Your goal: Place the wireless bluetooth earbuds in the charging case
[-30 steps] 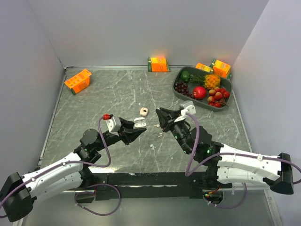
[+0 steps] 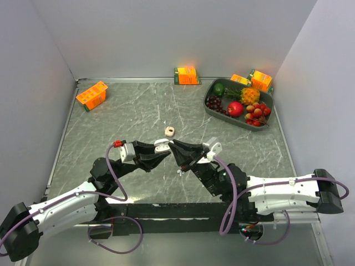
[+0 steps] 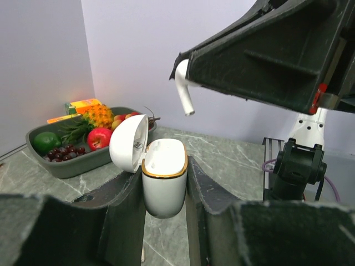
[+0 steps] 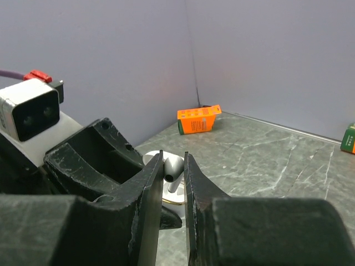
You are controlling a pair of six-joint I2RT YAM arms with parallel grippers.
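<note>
The white charging case point(image 3: 165, 183) stands with its lid point(image 3: 126, 143) flipped open, held between the fingers of my left gripper point(image 2: 161, 154). My right gripper point(image 2: 172, 145) is shut on a white earbud point(image 3: 183, 88), whose stem points down just above the open case in the left wrist view. In the right wrist view the earbud point(image 4: 173, 169) sits between the fingertips, with the case behind it. I cannot tell from these frames whether the earbud touches the case.
A small beige object point(image 2: 170, 131) and small white bits point(image 2: 179, 172) lie on the marble table point(image 2: 127, 111). A tray of fruit point(image 2: 211, 111) is at the back right, with orange boxes point(image 2: 186, 76) along the back and left.
My right gripper has moved left and toward the front to the charging case, bringing the earbud close over it. My left gripper has shifted only slightly.
</note>
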